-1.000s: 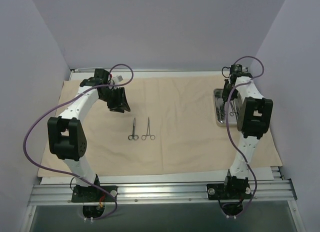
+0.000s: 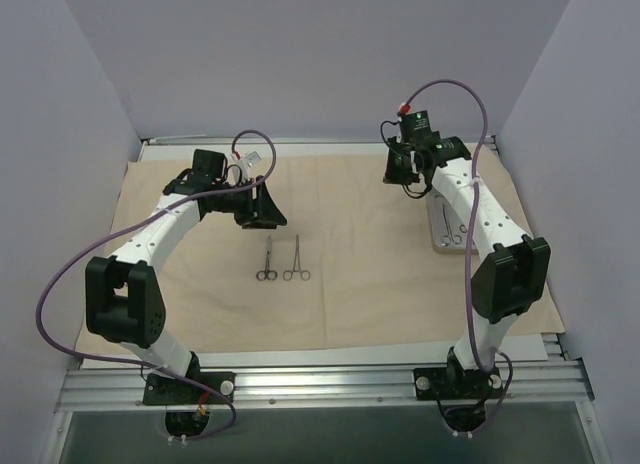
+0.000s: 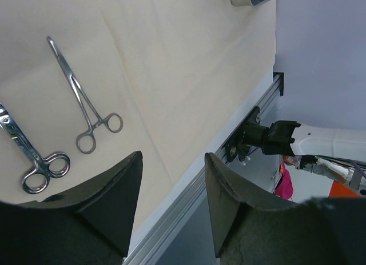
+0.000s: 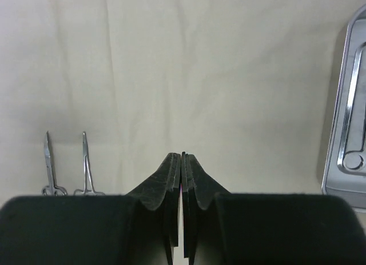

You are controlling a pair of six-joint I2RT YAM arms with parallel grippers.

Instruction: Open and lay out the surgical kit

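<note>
Two ring-handled steel instruments lie side by side on the beige cloth: one on the left and a slimmer one to its right. The left wrist view shows the slimmer one and the other beyond my left gripper, whose fingers stand apart with nothing between. At the right, the metal tray contains ring-handled instruments. My right gripper hangs above the cloth, left of the tray. Its fingertips meet; no object is discernible between them.
Bare cloth separates the laid instruments from the tray. Grey walls close off both sides. A metal rail runs along the front edge.
My right gripper has moved left, away from above the tray. My left gripper has shifted slightly right. The two laid instruments have not moved.
</note>
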